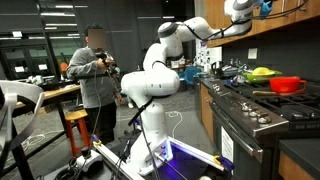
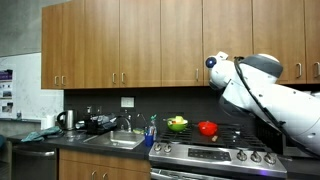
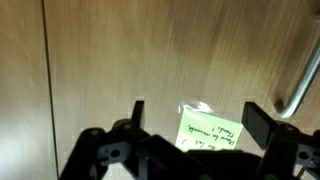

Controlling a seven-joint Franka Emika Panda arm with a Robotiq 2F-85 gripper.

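Note:
Close ahead in the wrist view is a wooden cabinet door (image 3: 130,50). A curved metal handle (image 3: 300,85) shows at its right edge. My gripper stands open, its black fingers (image 3: 130,122) wide apart and nothing held between them. A pale green note with handwriting (image 3: 208,131) is on the wood, low between the fingers, partly covered by the gripper body. In exterior view 2 the arm (image 2: 258,72) reaches up from the right to the upper cabinets (image 2: 140,45). Whether the fingers touch the door cannot be told.
Beneath the cabinets stand a stove (image 2: 215,153), a red pot (image 2: 208,128) and a green bowl (image 2: 177,124). The sink (image 2: 122,138) lies farther left. A person (image 1: 98,85) stands well behind the arm in exterior view 1.

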